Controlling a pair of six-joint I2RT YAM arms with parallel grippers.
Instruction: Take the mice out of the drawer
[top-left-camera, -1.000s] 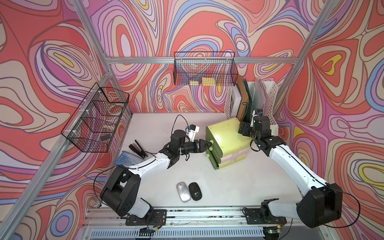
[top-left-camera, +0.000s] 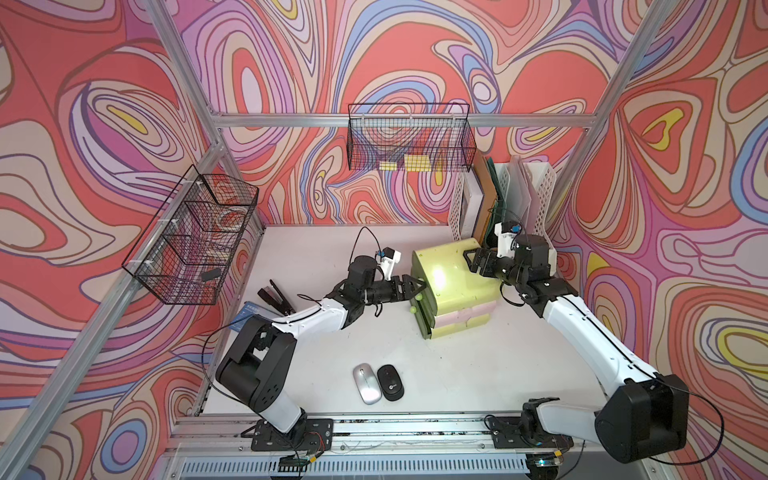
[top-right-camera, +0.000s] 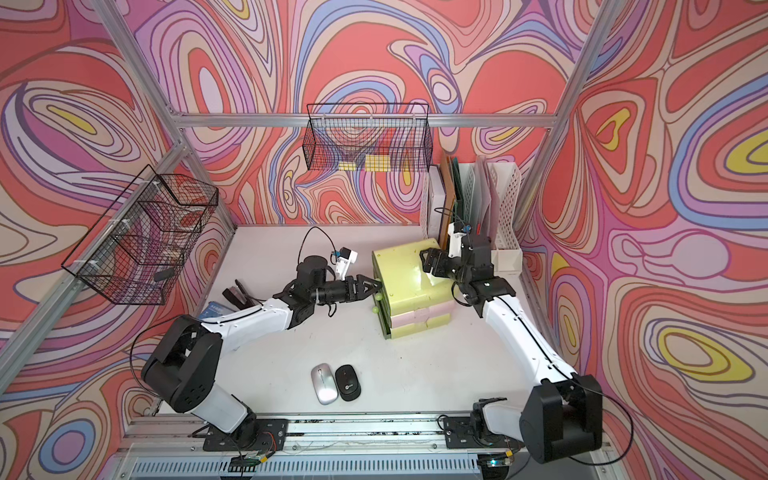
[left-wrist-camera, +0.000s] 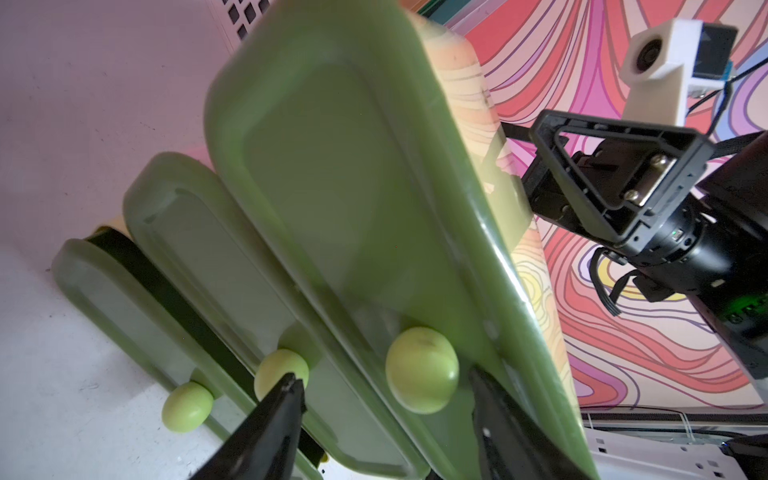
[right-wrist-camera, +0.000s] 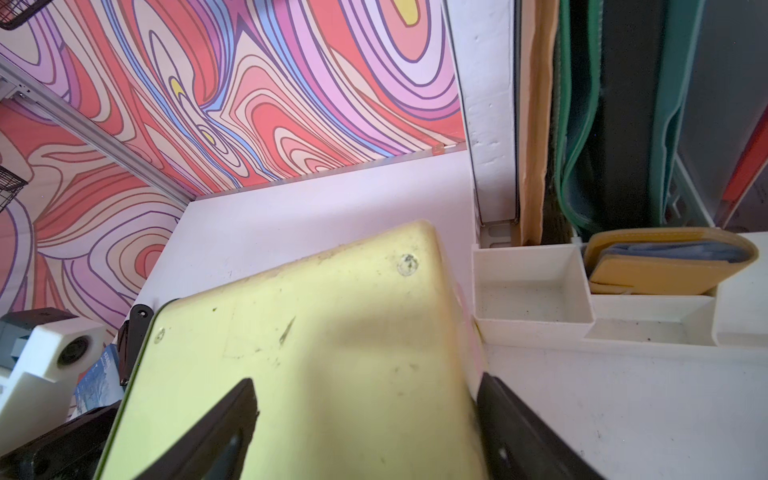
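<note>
A yellow drawer unit (top-left-camera: 452, 268) stands upright on the table, its green drawer fronts (left-wrist-camera: 336, 184) facing left and bearing round knobs. My left gripper (top-left-camera: 420, 285) is part open around the top drawer's knob (left-wrist-camera: 421, 369); whether it touches cannot be told. My right gripper (top-right-camera: 432, 262) stands open over the top right of the unit, its fingers at the pale top edge. Two mice, one silver (top-left-camera: 367, 384) and one black (top-left-camera: 390, 382), lie on the table in front. The drawers' insides are hidden.
White file holders (top-right-camera: 502, 200) with folders stand at the back right. Wire baskets (top-left-camera: 409, 136) hang at the back and left. A stapler-like black tool (top-left-camera: 276, 300) and a blue item lie at the far left. The front right of the table is clear.
My right gripper has moved a little left over the unit's top. My left arm has shifted slightly, its gripper staying at the top knob.
</note>
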